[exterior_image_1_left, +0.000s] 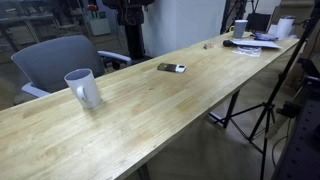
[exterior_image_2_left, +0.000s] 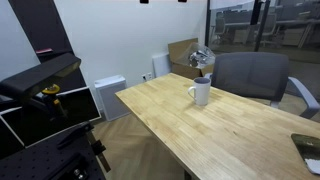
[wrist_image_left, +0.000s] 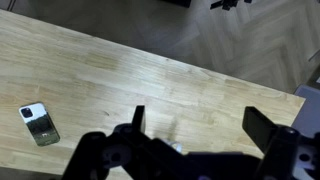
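Note:
In the wrist view my gripper is open, its two dark fingers (wrist_image_left: 138, 119) wide apart over the wooden table (wrist_image_left: 110, 78). Nothing is held between them. A small pale item (wrist_image_left: 178, 147), partly hidden by the gripper body, lies below the gap. To the left rests a phone (wrist_image_left: 40, 123) with a dark and white back; exterior view 1 shows the same phone (exterior_image_1_left: 171, 67) flat on the tabletop. A white mug (exterior_image_1_left: 84, 88) stands upright near one end, and exterior view 2 also has this mug (exterior_image_2_left: 200, 91). The wrist view shows part of it, mostly hidden behind the gripper.
An office chair (exterior_image_1_left: 62, 65) is pushed close to the table's long side. A grey cup (exterior_image_1_left: 240, 28) and papers (exterior_image_1_left: 255, 41) occupy the far end. At the right border of exterior view 2 lies a dark flat object (exterior_image_2_left: 307, 147). Much of the tabletop is bare.

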